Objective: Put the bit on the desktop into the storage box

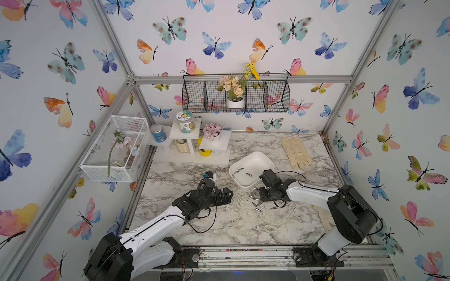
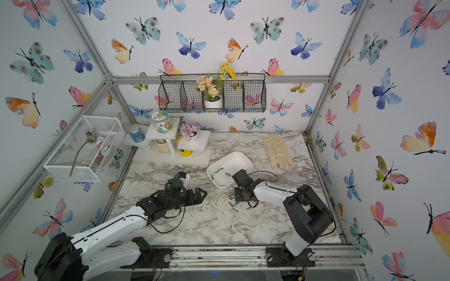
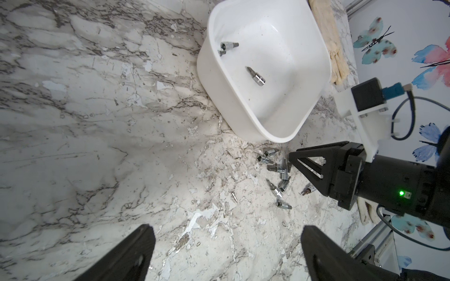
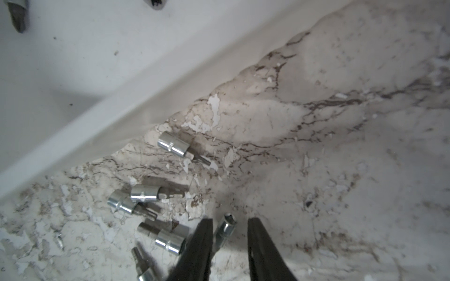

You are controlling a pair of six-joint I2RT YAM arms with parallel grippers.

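Observation:
Several silver bits point(image 3: 276, 187) lie loose on the marble desktop in front of the white plastic box point(image 3: 253, 107), which holds a few bits point(image 3: 255, 76). My right gripper is low over the loose bits, its fingers part open around a slim bit standing out between or just beneath the tips; whether they touch it I cannot tell. Nearby bits point(image 4: 173, 145) lie beside the box wall. My left gripper point(image 1: 226, 195) stands open over the desktop, left of the bits.
White shelves point(image 1: 164, 159) with cans and flowers stand at the back left. Beige gloves point(image 1: 295, 152) lie at the back right. The front left of the desktop is clear apart from my left arm.

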